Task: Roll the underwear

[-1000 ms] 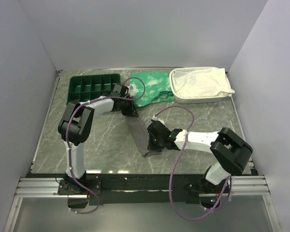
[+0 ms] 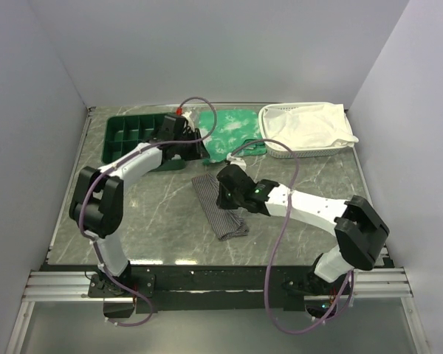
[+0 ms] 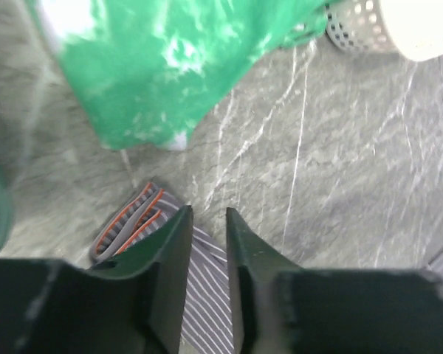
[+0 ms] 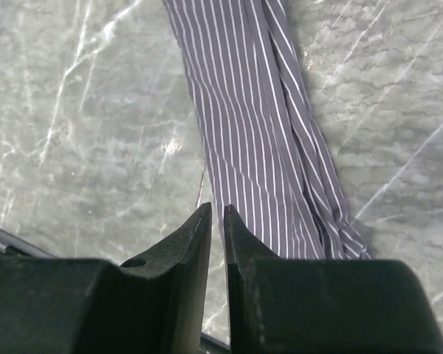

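Observation:
The grey striped underwear (image 2: 210, 206) lies lengthwise on the marble table, flat with a folded band along one long side, as the right wrist view shows (image 4: 244, 133). Its far end, with orange-edged folds (image 3: 133, 217), shows beyond my left gripper. In the top view my left gripper (image 2: 199, 151) is raised above and left of that end, by the green tray. My right gripper hangs over the lower part of the cloth, its fingertips close together with no cloth visible between them. The left fingertips stand a little apart, nothing seen between them.
A green divided tray (image 2: 125, 129) stands at back left, a green patterned cloth (image 2: 229, 125) at back middle, and a white basket (image 2: 277, 150) with white fabric at back right. The table is bare left and right of the underwear.
Both grippers have risen and moved away from the underwear's ends: the left up and leftward, the right up the cloth from its near end.

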